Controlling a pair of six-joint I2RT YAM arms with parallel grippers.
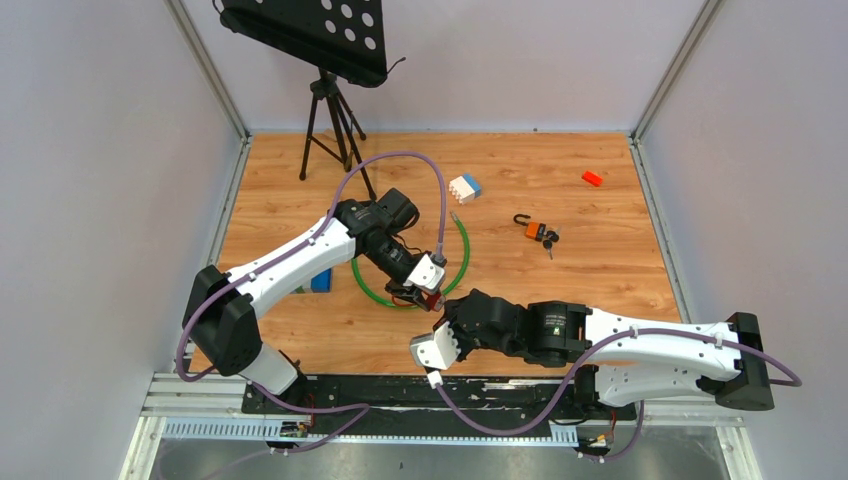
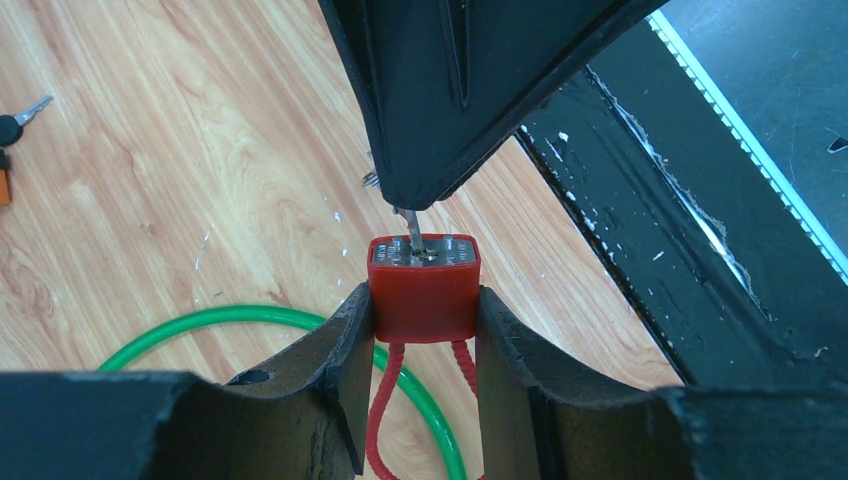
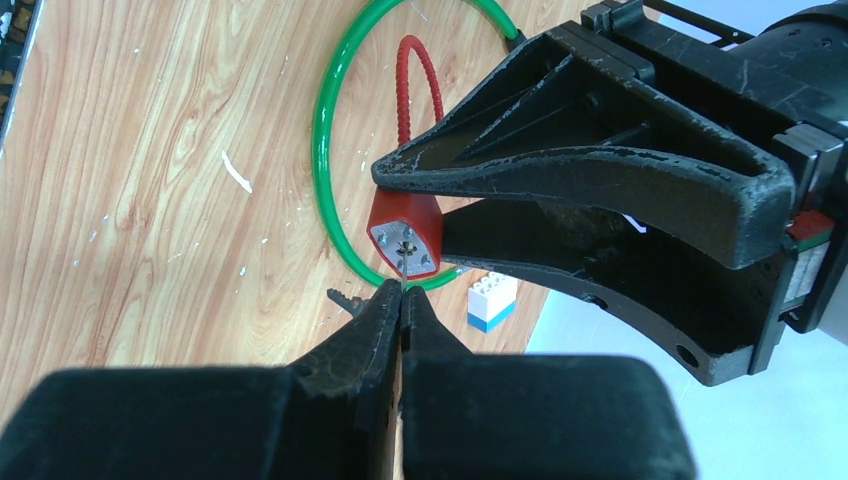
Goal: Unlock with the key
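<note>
A red padlock (image 2: pixel 425 300) is held in my left gripper, which is shut on its body; the red shackle (image 2: pixel 378 420) loops out below and looks closed. My right gripper is shut, its fingertips pinching a thin key (image 2: pixel 412 225). In both wrist views the silvery blade reaches the keyhole in the padlock's metal face (image 3: pixel 405 247). How deep it sits cannot be told. Another key (image 3: pixel 346 302) dangles beside the right fingertips. From the top view, both grippers meet low over the front middle of the table, hiding most of the padlock.
A green hose (image 1: pixel 371 288) curves across the table under the left gripper. Farther off lie an orange padlock with keys (image 1: pixel 536 230), a white and blue block (image 1: pixel 464 189) and a red block (image 1: pixel 592 178). A black stand (image 1: pixel 335 120) rises at the back left.
</note>
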